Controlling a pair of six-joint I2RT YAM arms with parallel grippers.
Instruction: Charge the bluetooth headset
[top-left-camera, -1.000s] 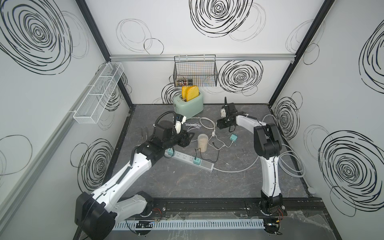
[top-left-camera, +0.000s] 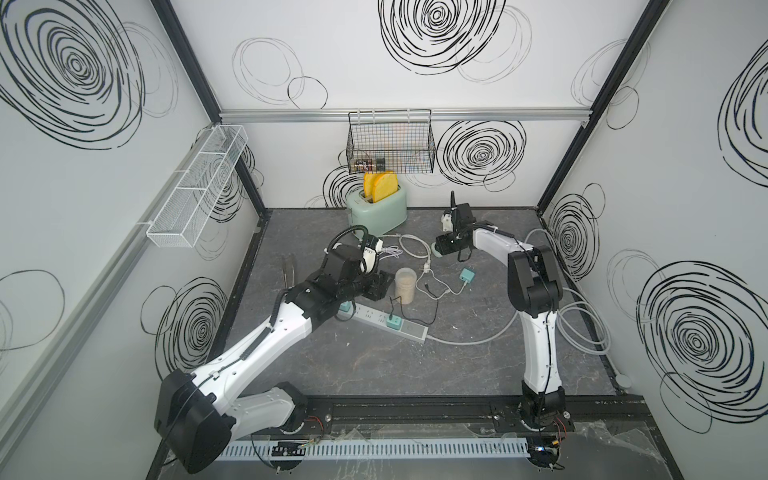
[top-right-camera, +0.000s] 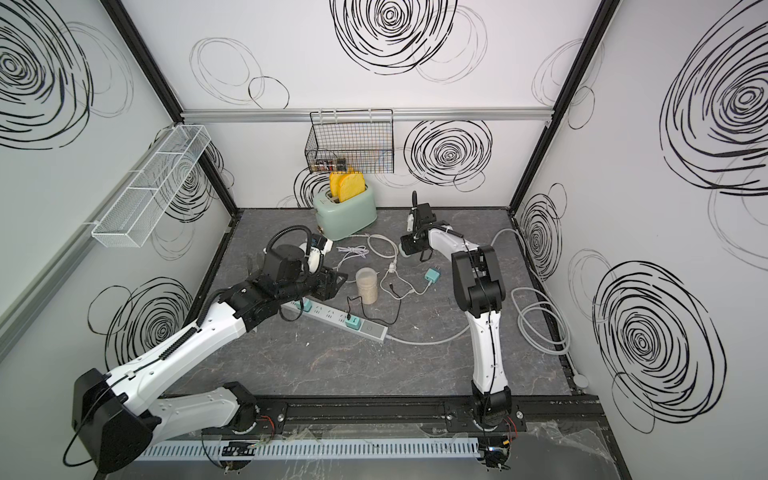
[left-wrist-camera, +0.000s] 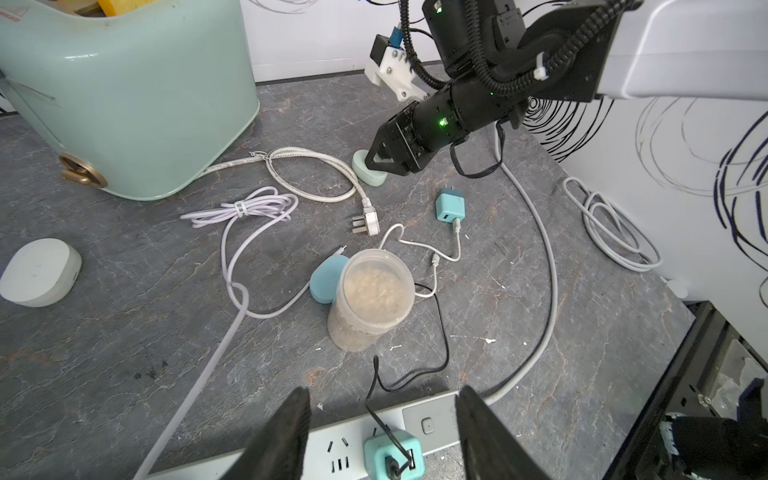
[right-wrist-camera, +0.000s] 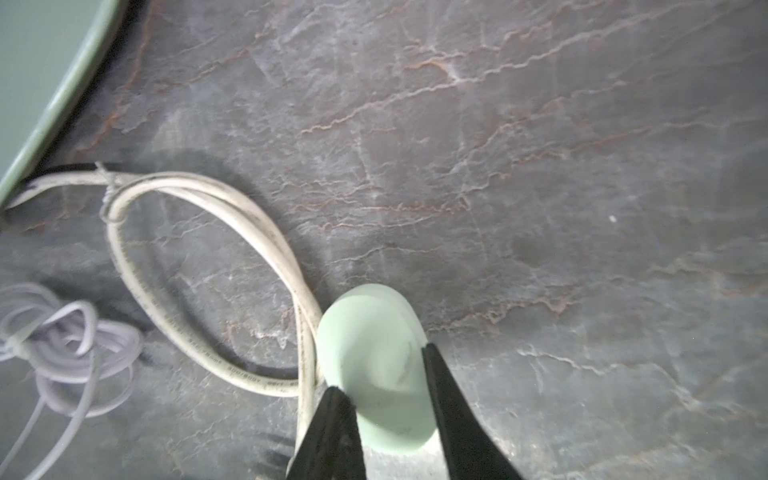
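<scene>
A mint oval case (right-wrist-camera: 372, 360), likely the headset's, lies beside a looped white cable at the back of the table. My right gripper is low over it, its fingers at the case's near part; whether they touch it is unclear. My left gripper is open, above the power strip (left-wrist-camera: 428, 420), which holds mint adapters (top-left-camera: 394, 321). A blue case (left-wrist-camera: 324, 278) lies behind a tub (left-wrist-camera: 376, 292), near charging cables. Another mint adapter (left-wrist-camera: 449, 207) lies to the right, with a white cable attached.
A toaster (top-left-camera: 376, 212) stands at the back under a wire basket (top-left-camera: 390, 148). A white case (left-wrist-camera: 40, 272) lies to the left in the left wrist view. Cables cover the middle; the front of the table is fairly clear.
My left gripper has moved a little to the right. My right gripper has shifted only slightly.
</scene>
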